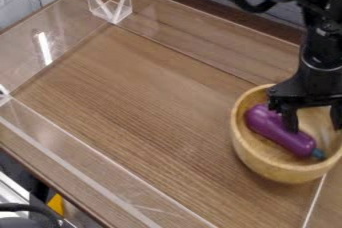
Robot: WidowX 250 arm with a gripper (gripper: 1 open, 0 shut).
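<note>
My black gripper (305, 102) reaches down from the top right to the back part of a pale yellow bowl (254, 166) on the right side of the wooden table. A purple eggplant-like object (281, 132) with a teal tip lies diagonally in the bowl, in front of and below my fingers. The fingers look somewhat apart; whether they touch the object is not clear.
The table (120, 102) is bare to the left and middle. A clear plastic corner piece stands at the back left edge. A small yellow item (56, 202) shows beyond the lower left edge.
</note>
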